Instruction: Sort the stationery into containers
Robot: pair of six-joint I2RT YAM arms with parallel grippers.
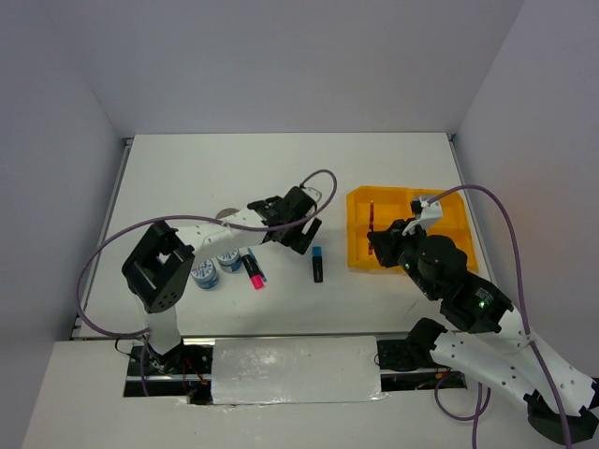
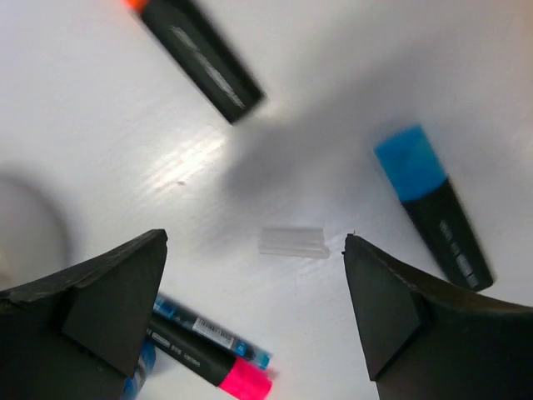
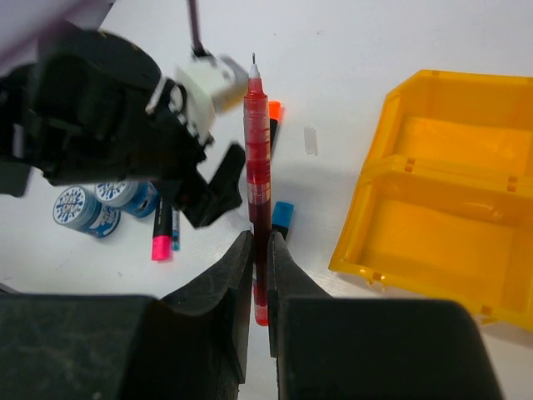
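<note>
My left gripper (image 1: 305,234) is open over the white table, above a small clear piece (image 2: 291,242). In its wrist view lie a blue-capped marker (image 2: 431,208), an orange-capped one (image 2: 201,58), a pink-capped marker (image 2: 200,358) and a blue pen (image 2: 208,331). My right gripper is shut on an upright red pen (image 3: 256,150), at the left side of the orange divided container (image 3: 433,225). Blue-lidded jars (image 1: 205,273) sit at the left.
A grey round object (image 1: 226,213) lies partly behind the left arm. The back and far left of the table (image 1: 187,164) are clear.
</note>
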